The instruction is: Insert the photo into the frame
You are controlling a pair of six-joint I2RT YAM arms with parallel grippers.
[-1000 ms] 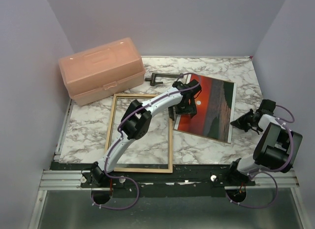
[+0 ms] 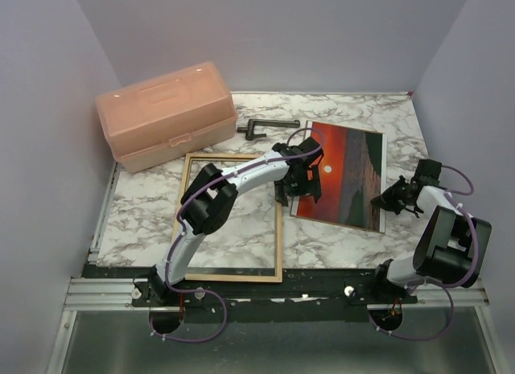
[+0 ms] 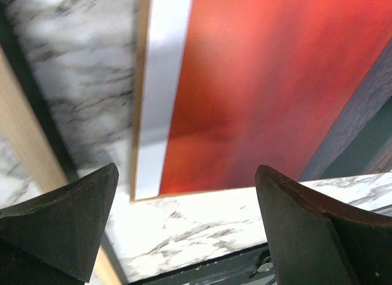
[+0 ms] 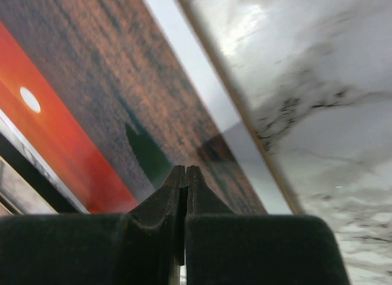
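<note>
The photo [image 2: 342,173], a red and dark sunset print with white edges on a thin backing, lies right of the empty wooden frame [image 2: 277,261]. My left gripper [image 2: 298,195] is open over the photo's left edge; in the left wrist view its fingers straddle the near corner, with nothing between them. My right gripper [image 2: 376,202] is shut, its tips at the photo's right side; in the right wrist view they are over the dark part beside the white strip, nothing visible between them.
A pink plastic box [image 2: 161,108] sits at the back left. A dark metal tool [image 2: 271,124] lies at the back middle. Bare marble shows at the back right and the front right of the photo.
My right gripper has moved slightly left onto the photo's edge. My left gripper has shifted a little, and the photo has slid slightly to the right.
</note>
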